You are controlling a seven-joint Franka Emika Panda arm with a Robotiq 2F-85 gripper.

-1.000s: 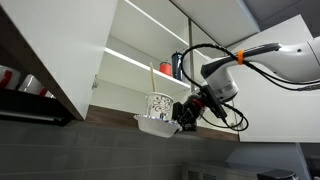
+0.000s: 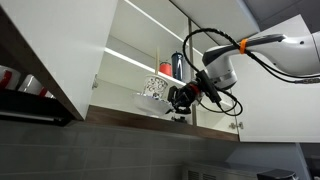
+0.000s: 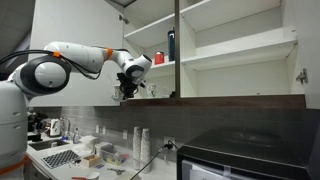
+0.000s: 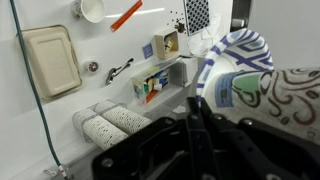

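A white bowl (image 2: 152, 104) with a patterned cup (image 2: 156, 87) above it hangs at the open cabinet's shelf edge. My gripper (image 2: 178, 104) meets the bowl's right side. In the wrist view, the bowl's blue-striped rim (image 4: 208, 72) runs down to the dark fingertips of my gripper, which is shut on that rim. The patterned cup (image 4: 285, 100) fills the right of that view, partly inside the bowl. From the second exterior side, the gripper (image 3: 128, 82) is at the left cabinet, and the bowl is mostly hidden.
Red and dark bottles (image 2: 178, 66) stand on the shelf behind. An open cabinet door (image 2: 70, 45) rises on the left. Below, the counter holds stacked cups (image 3: 141, 148), a beige tray (image 4: 52, 62) and a box (image 4: 155, 85). A black microwave (image 3: 245, 150) stands at right.
The bowl and cup have risen with my gripper, toward the shelf. The arm sits higher and slightly left of where it was; the grip on the bowl looks the same.
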